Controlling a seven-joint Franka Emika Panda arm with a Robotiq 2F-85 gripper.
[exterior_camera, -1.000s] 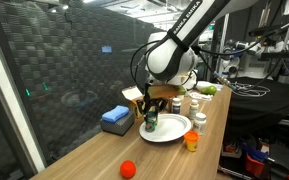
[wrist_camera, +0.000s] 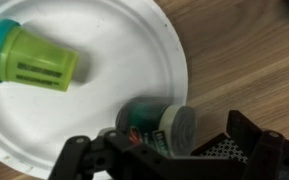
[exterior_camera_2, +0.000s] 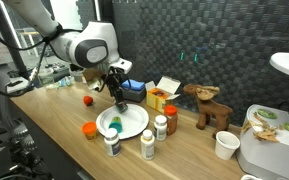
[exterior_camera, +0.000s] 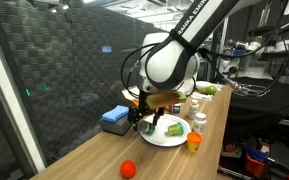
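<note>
A white plate (exterior_camera_2: 134, 119) lies on the wooden table. On it is a small green cup (wrist_camera: 39, 60) with a blue end, lying on its side in the wrist view. A dark jar-like object (wrist_camera: 144, 122) with a grey end lies near the plate's edge, close to my gripper. The fingers stand open, with dark fingers (wrist_camera: 246, 132) on either side of the lower picture. From exterior view 1, the gripper (exterior_camera: 144, 112) is just above the plate's left side. Whether a finger touches the dark object, I cannot tell.
An orange cup (exterior_camera: 194, 141) and several white jars (exterior_camera_2: 148, 144) stand beside the plate. A red ball (exterior_camera: 128, 169) sits apart on bare wood. A blue block (exterior_camera: 115, 115), an open yellow box (exterior_camera_2: 164, 93) and a brown moose figure (exterior_camera_2: 212, 107) are farther off.
My gripper has shifted left in exterior view 1. The dark object, which looked upright under it, now appears tilted or lying, and the green cup shows more clearly on the plate.
</note>
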